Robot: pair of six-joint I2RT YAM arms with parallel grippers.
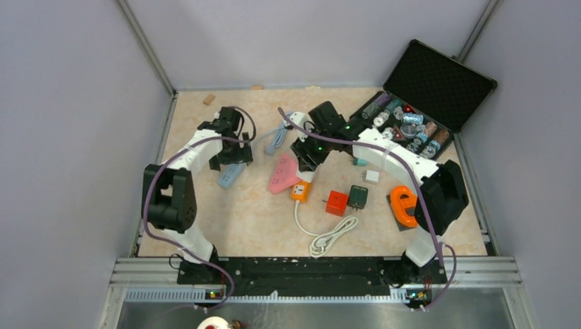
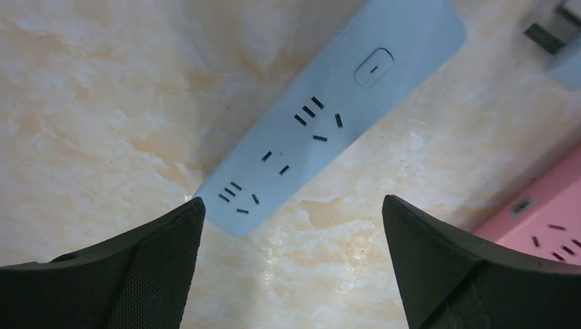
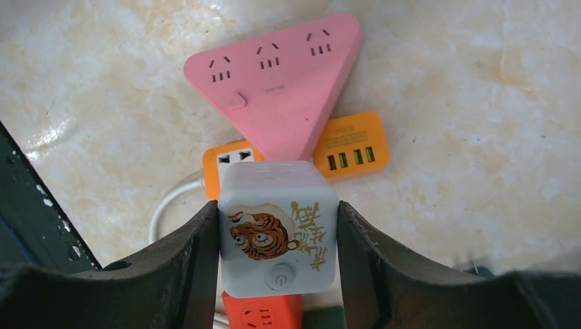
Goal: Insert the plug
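Observation:
My right gripper is shut on a white plug adapter with a tiger print; its prongs are hidden in the right wrist view. Below and beyond it lie the pink triangular socket strip and the orange socket strip, the pink one partly over the orange. My left gripper stands open, its fingers wide apart with nothing between them. Beneath it a light blue power strip lies flat on the table, its slots facing up.
A red adapter and a dark green adapter stand right of the orange strip, near a coiled white cable. An orange ring-shaped object and an open case occupy the right side. The front left table is clear.

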